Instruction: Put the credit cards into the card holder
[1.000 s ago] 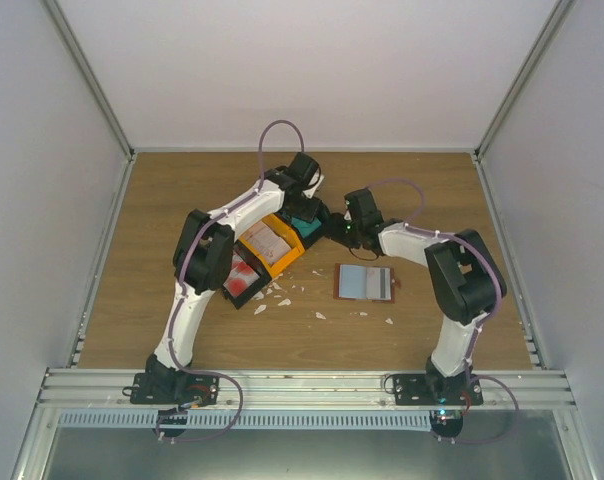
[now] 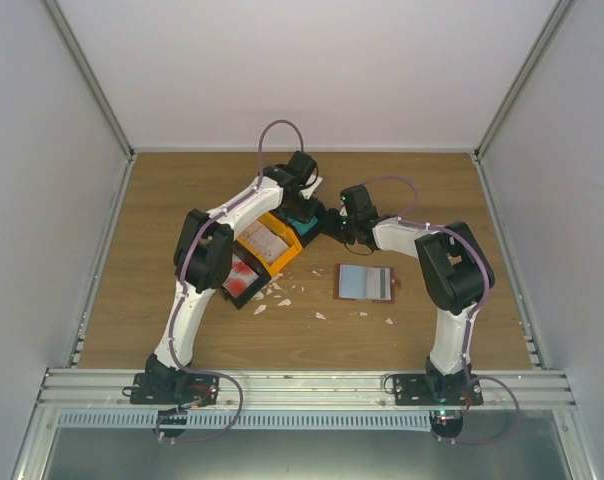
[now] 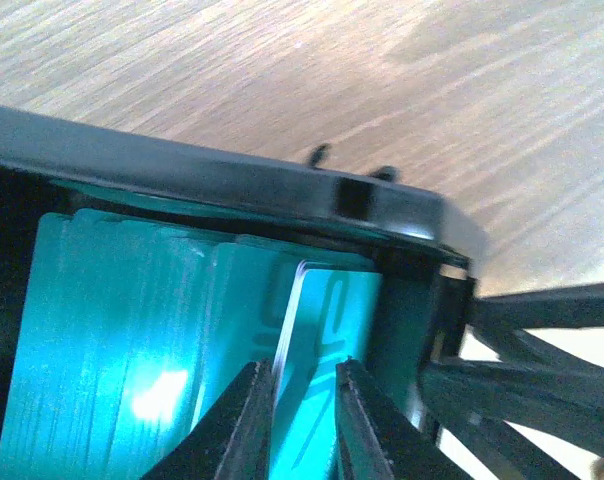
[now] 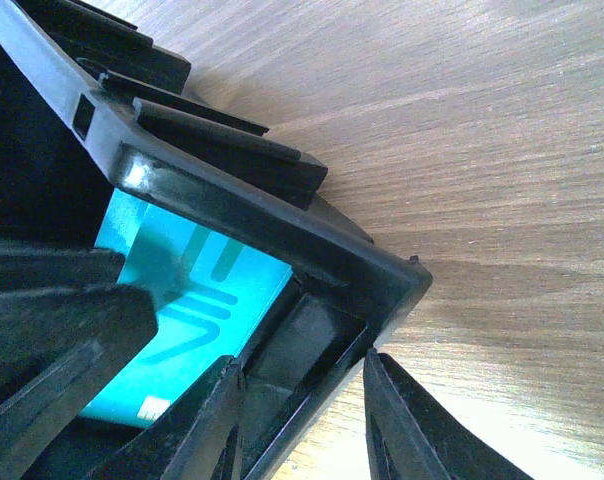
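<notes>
Teal cards lie in a black holder, one narrower teal card at its right end; the right wrist view shows the same teal (image 4: 192,290) under the holder's rim. My left gripper (image 2: 304,208) is over this holder, its fingertips at that end card in the left wrist view; whether it grips the card is unclear. My right gripper (image 2: 334,224) is at the holder's right end, shut on its black edge. An orange holder (image 2: 282,258) with pale cards and a black holder (image 2: 240,292) with red cards lie to the lower left.
A brown card holder (image 2: 363,282) with pale blue and grey contents lies below my right arm. Several white scraps are scattered on the table. The wooden table is clear at the back and far sides.
My right arm has shifted slightly left over the last second, toward the teal holder's end. My left gripper has moved only very slightly.
</notes>
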